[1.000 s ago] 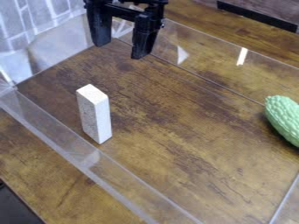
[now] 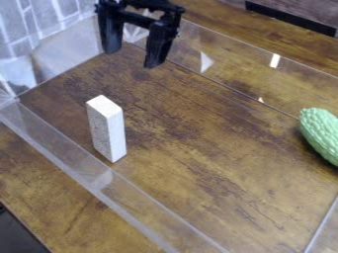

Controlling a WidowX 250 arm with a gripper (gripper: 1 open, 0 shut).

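Observation:
My black gripper [image 2: 133,42] hangs at the top centre, open, with its two dark fingers apart and nothing between them. Below it to the left, a white rectangular block [image 2: 106,128] stands upright on the wooden surface [image 2: 199,148]. A light green bumpy vegetable-like object [image 2: 319,132] lies at the right edge, partly cut off by the frame.
Clear plastic walls [image 2: 93,178] border the wooden area on several sides. A pale tiled or crinkled surface [image 2: 34,35] is at the upper left. The middle of the wood between block and green object is free.
The gripper is now slightly left of where it was. The block and green object have not moved.

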